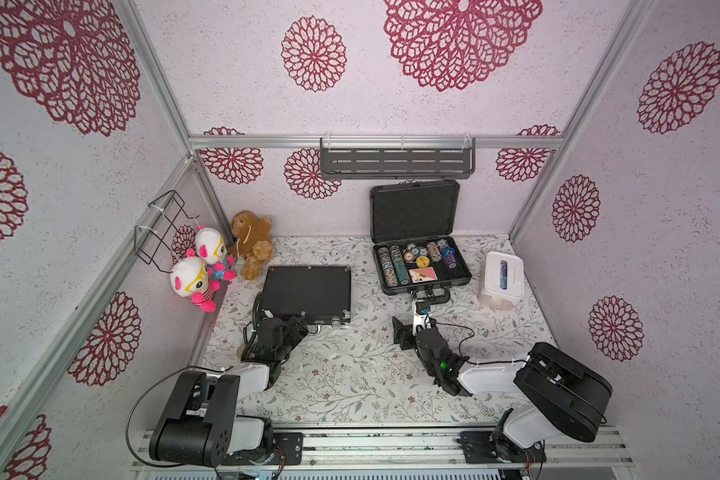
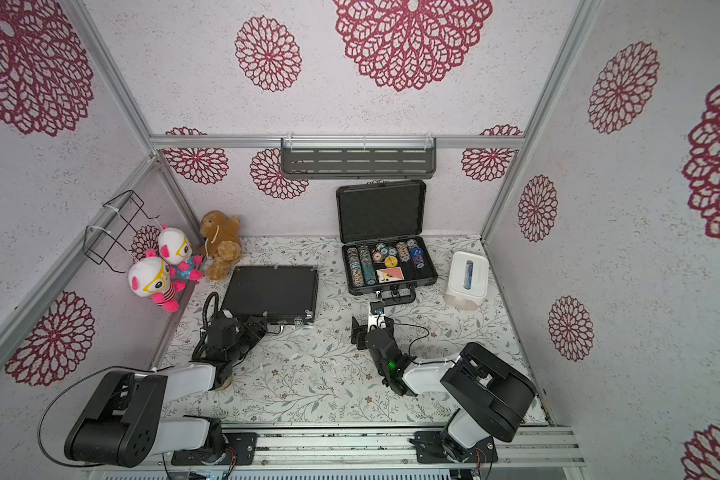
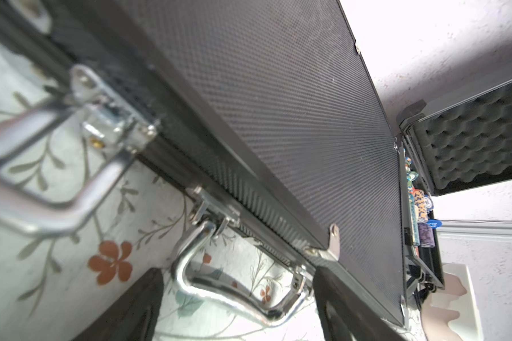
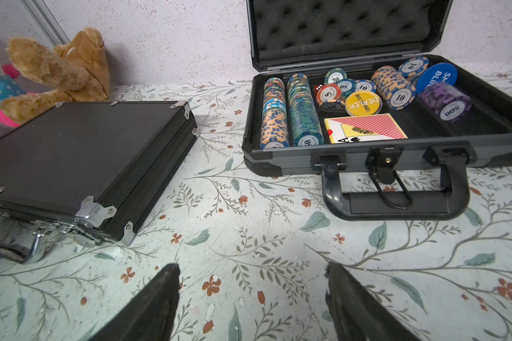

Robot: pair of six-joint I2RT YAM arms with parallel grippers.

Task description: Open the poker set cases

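Observation:
The left poker case (image 1: 307, 290) lies flat with its lid down. In the left wrist view its front shows a metal handle (image 3: 233, 299) and a raised metal latch loop (image 3: 57, 218). My left gripper is at that front edge, its fingers (image 3: 133, 309) parted on either side of the handle without visible contact. The right poker case (image 2: 388, 264) stands open, lid upright, showing chips and a card deck (image 4: 364, 128); its black handle (image 4: 398, 205) rests at the front. In front of that case, apart from it, my right gripper is open with nothing between its fingers.
A white plastic box (image 1: 501, 280) stands right of the open case. A brown plush toy (image 1: 251, 244) and two white-and-pink plush toys (image 1: 192, 280) are at the back left. Between the cases and in front of them, the patterned table (image 1: 352, 376) is clear.

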